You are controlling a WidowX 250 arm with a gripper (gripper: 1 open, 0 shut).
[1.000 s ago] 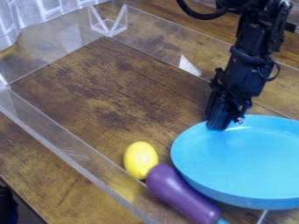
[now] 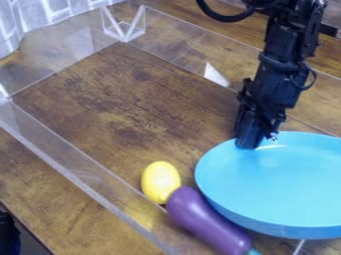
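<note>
My black gripper point(image 2: 249, 134) points down at the upper left rim of a large light-blue plate point(image 2: 286, 189) at the right, its tips at or just behind that rim. It looks shut; whether anything thin is between the fingertips is hard to see. A yellow lemon-like object point(image 2: 160, 181) lies left of the plate, and a purple eggplant point(image 2: 200, 219) lies along the plate's lower left side, just below the lemon.
Clear plastic walls point(image 2: 54, 144) border the wooden surface point(image 2: 120, 110). The middle and upper left of that surface are bare. A white cloth point(image 2: 24, 18) is at the top left corner.
The arm has shifted very slightly to the left over the last second. The plate, lemon and eggplant look unmoved.
</note>
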